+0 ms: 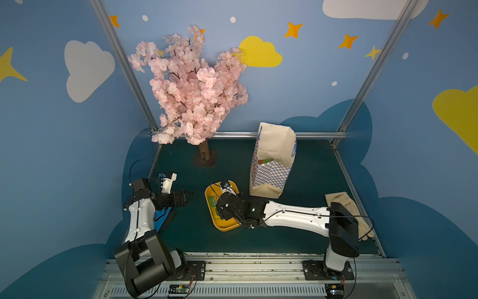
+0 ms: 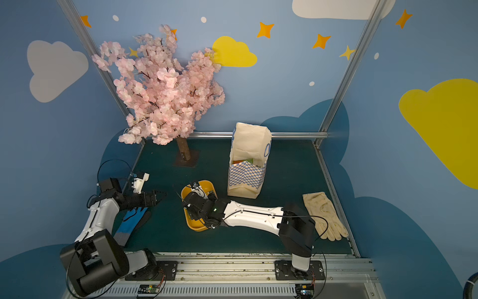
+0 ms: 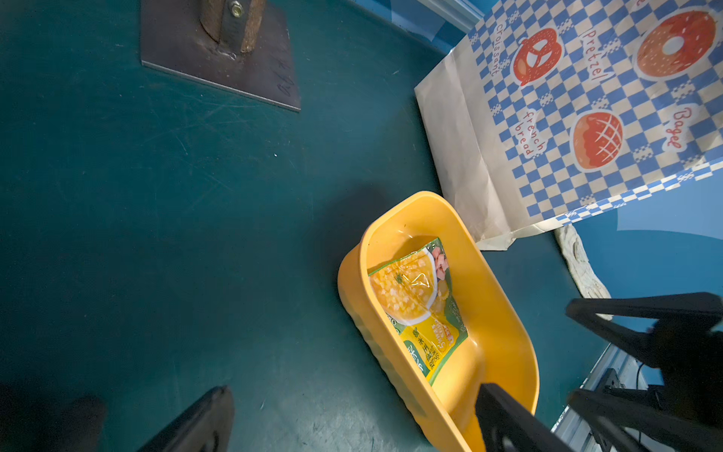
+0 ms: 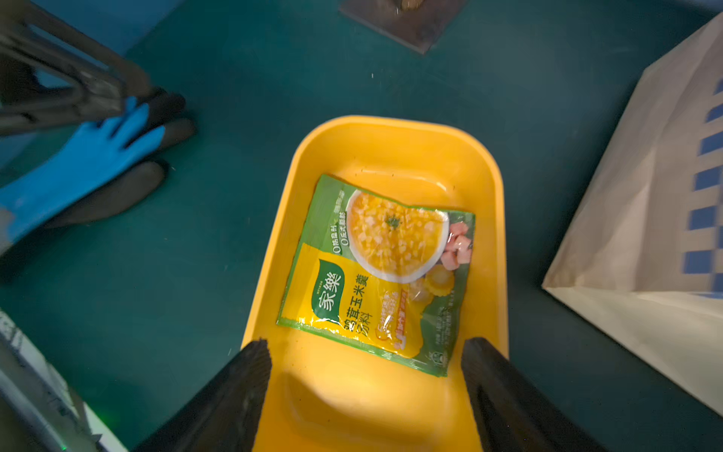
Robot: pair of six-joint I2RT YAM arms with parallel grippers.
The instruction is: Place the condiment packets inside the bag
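A green-and-yellow condiment packet (image 4: 380, 278) lies in the yellow tray (image 4: 488, 180). The paper bag (image 2: 246, 177) stands upright behind and right of the tray, with a small green and orange item (image 1: 265, 161) showing at its opening. My right gripper hangs over the tray, open above the packet with nothing held; in both top views its wrist hides much of the tray. My left gripper stands open and empty just left of the tray.
A blue glove (image 4: 83, 173) lies at the left, under my left arm. A beige glove (image 2: 323, 214) lies at the right. The tree's metal base (image 1: 211, 160) is at the back left. Bare table lies between bag and beige glove.
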